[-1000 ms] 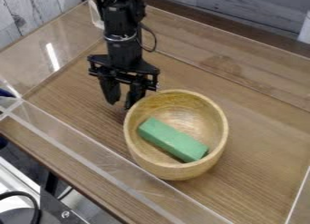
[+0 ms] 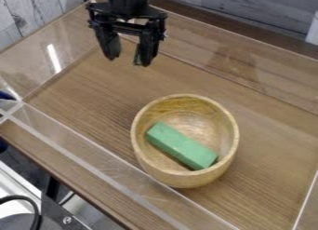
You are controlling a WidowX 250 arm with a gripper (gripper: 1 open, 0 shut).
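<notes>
The black gripper (image 2: 128, 46) hangs at the top centre, raised above the back of the wooden table, its fingers apart with nothing seen between them. A wooden bowl (image 2: 149, 118) sits at the lower right, well in front of the gripper, with a green block (image 2: 181, 146) lying inside it.
The wooden table (image 2: 74, 131) is clear to the left of the bowl and on the right behind it. Its left edge shows at the far left, with dark cables at the bottom left corner.
The gripper has moved up the view, away from the bowl toward the back. The bowl and green block look much the same.
</notes>
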